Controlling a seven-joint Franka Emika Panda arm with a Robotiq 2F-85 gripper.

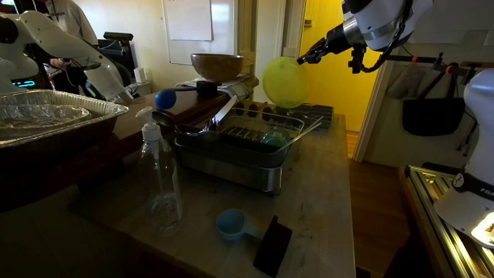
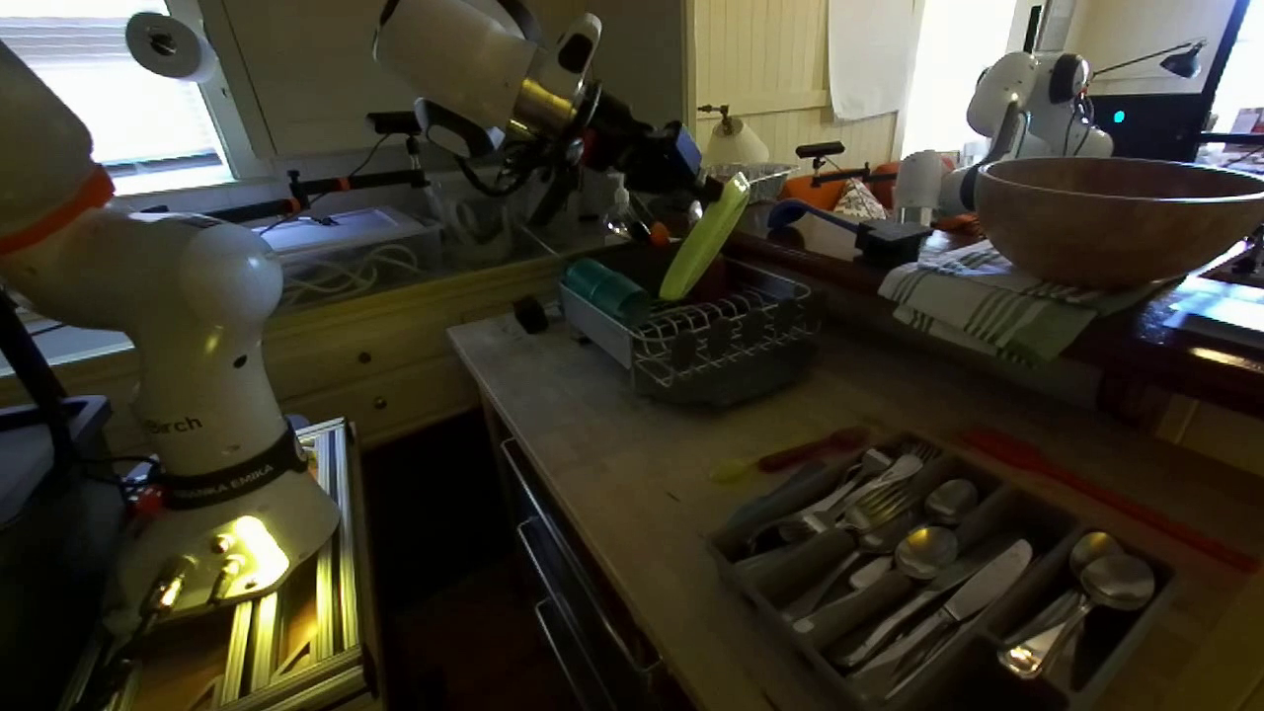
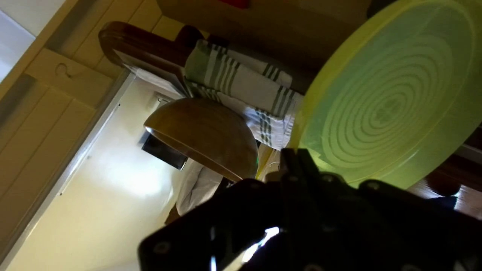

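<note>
A round yellow-green plate (image 1: 283,83) hangs in the air above the dish rack (image 1: 268,173), held by its thin rim. My gripper (image 1: 301,60) is shut on that rim, at the plate's upper right in exterior view 1. Exterior view 2 shows the plate (image 2: 705,239) nearly edge-on and tilted, over the rack. In the wrist view the plate's ringed face (image 3: 388,104) fills the right side, its edge at the fingertips of my gripper.
Behind the rack, a wooden bowl (image 1: 216,67) rests on a striped towel (image 2: 989,290) on the raised ledge. A cutlery tray (image 2: 948,592) occupies the counter. A clear pump bottle (image 1: 159,185) and a blue scoop (image 1: 232,224) stand nearer exterior view 1.
</note>
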